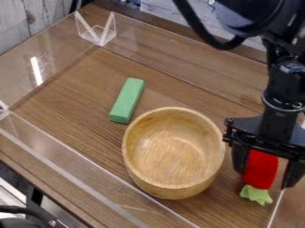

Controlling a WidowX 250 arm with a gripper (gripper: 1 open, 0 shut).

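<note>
The black arm reaches down on the right to the gripper [259, 140], which is open around a red object with a green leafy top [259, 169], like a toy strawberry or radish. The dark fingers stand on either side of its upper part. Left of it is a round wooden bowl [173, 151], empty. Whether the fingers touch the red object cannot be told.
A green block [127, 100] lies on the wooden table [71, 116] at left of centre. A clear plastic item [96, 27] stands at the back left. The back of the table is mostly free.
</note>
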